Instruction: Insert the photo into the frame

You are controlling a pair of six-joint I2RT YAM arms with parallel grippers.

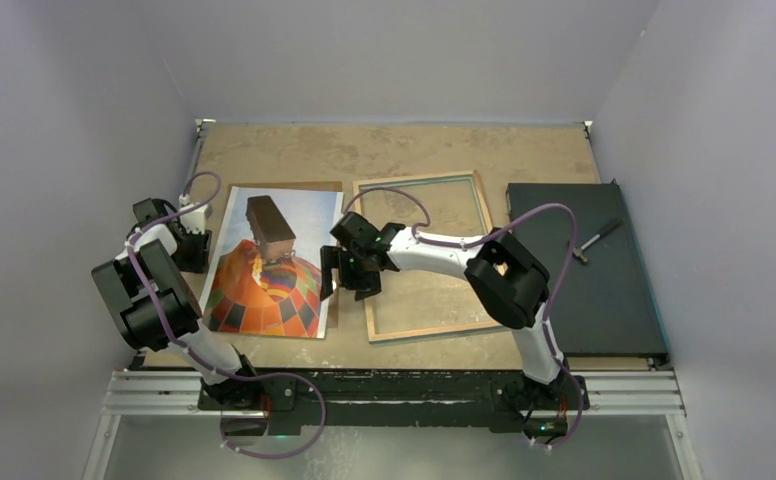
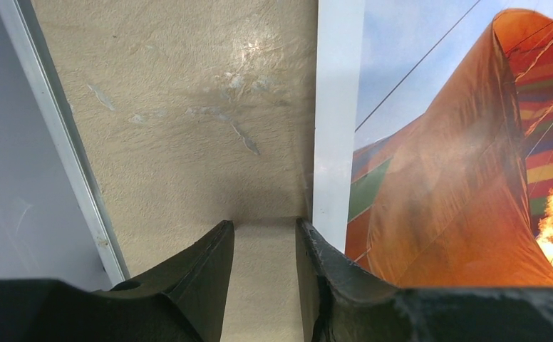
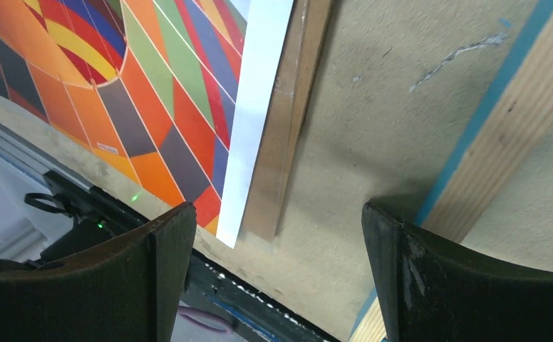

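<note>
The hot-air balloon photo lies flat on a brown board at the left of the work surface. The wooden frame, with a clear pane, lies right of it. My left gripper is beside the photo's white left edge, fingers partly apart, with nothing visible between them. My right gripper hangs between photo and frame; in the right wrist view it stands open, one finger at the photo's right edge, the other by the frame's wooden side.
A dark board with a hammer on it lies at the right. Bare surface runs along the back. Grey walls enclose the sides and back.
</note>
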